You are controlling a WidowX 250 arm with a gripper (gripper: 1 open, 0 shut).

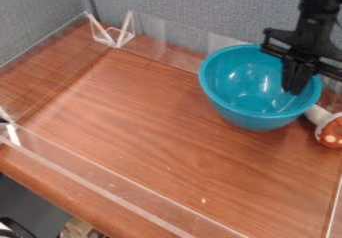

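Note:
A turquoise bowl point(239, 92) sits on the wooden surface point(134, 132) at the right of the camera view. My black gripper point(290, 78) reaches down from the top right into the right part of the bowl, its tips low over the inside. It looks shut, and I see nothing held between its fingers. A white object with a red, spotted end point(331, 131), like a toy mushroom, lies just right of the bowl, cut off by the frame's edge.
A clear plastic bracket point(114, 34) stands at the back left. Grey padded walls point(187, 12) border the back and left. The middle and left of the surface are clear.

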